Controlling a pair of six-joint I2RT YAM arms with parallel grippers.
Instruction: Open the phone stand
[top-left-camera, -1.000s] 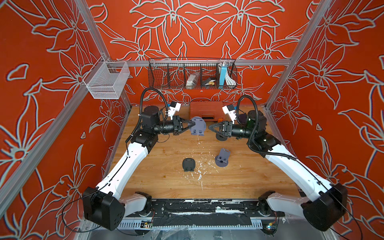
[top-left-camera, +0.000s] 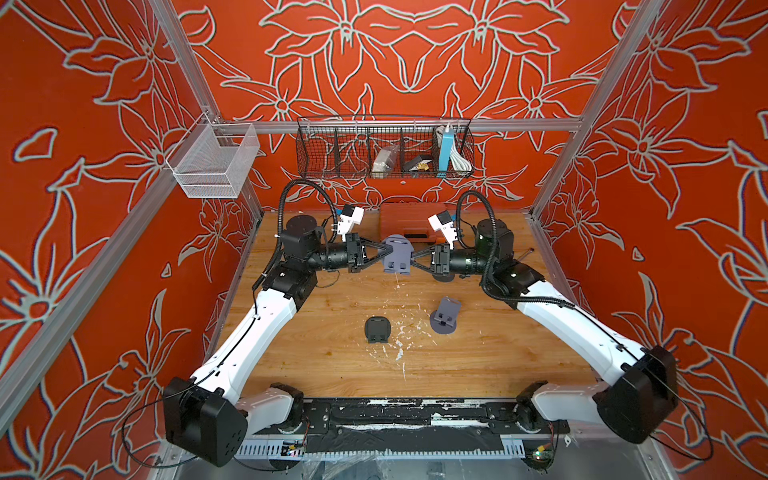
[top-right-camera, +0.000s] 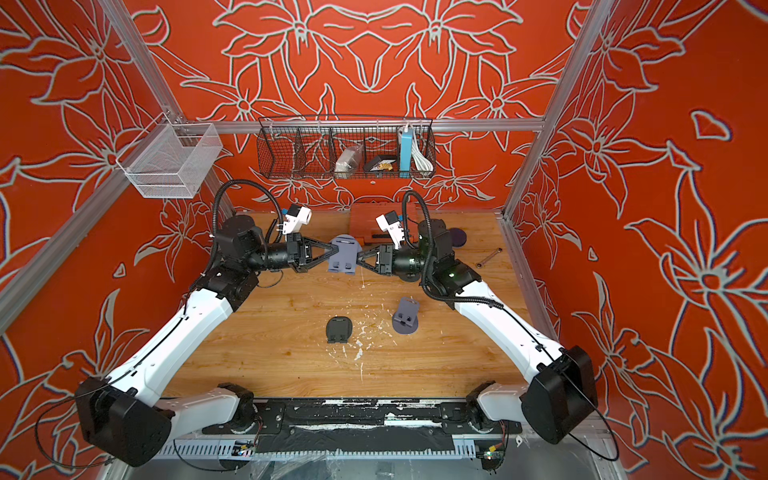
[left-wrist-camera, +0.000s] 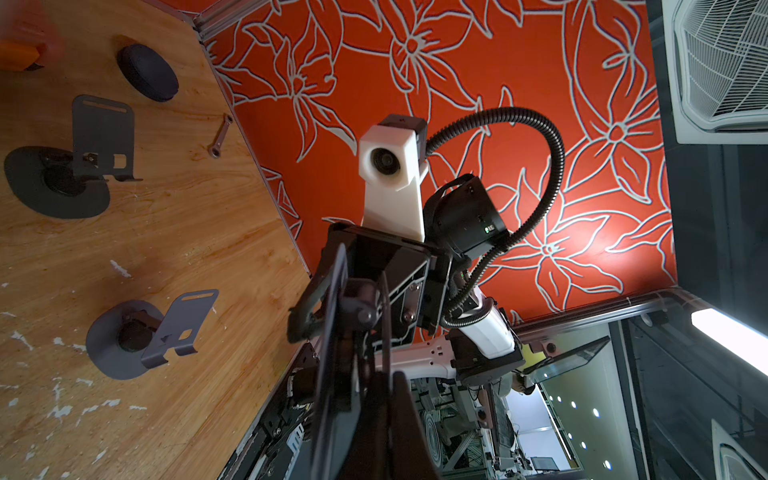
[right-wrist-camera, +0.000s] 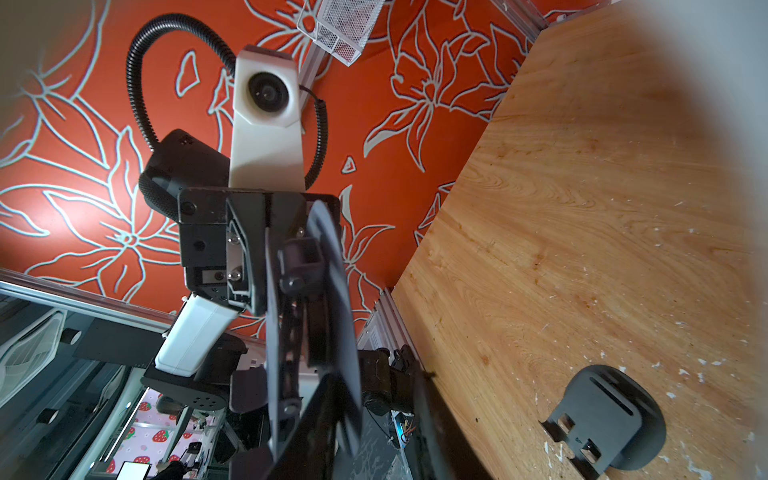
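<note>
A lavender folded phone stand (top-left-camera: 397, 254) (top-right-camera: 343, 254) is held upright in the air at the middle, seen nearly edge-on in both wrist views. My left gripper (top-left-camera: 386, 249) is shut on its left edge. My right gripper (top-left-camera: 415, 259) reaches its right edge; whether its fingers grip it cannot be told. A lavender stand (top-left-camera: 445, 316) with its plate raised on a round base stands on the table below right. A dark stand (top-left-camera: 377, 329) lies near the front middle. Another dark stand (left-wrist-camera: 56, 182) shows in the left wrist view.
An orange case (top-left-camera: 412, 214) sits at the back. A dark puck (top-right-camera: 457, 237) and a small metal rod (top-right-camera: 489, 257) lie at the back right. Wire baskets (top-left-camera: 336, 148) hang on the back wall. The front of the wooden table (top-left-camera: 312, 364) has free room.
My right gripper has moved left to the held stand's right edge. The left gripper and the stand have shifted very slightly toward the front.
</note>
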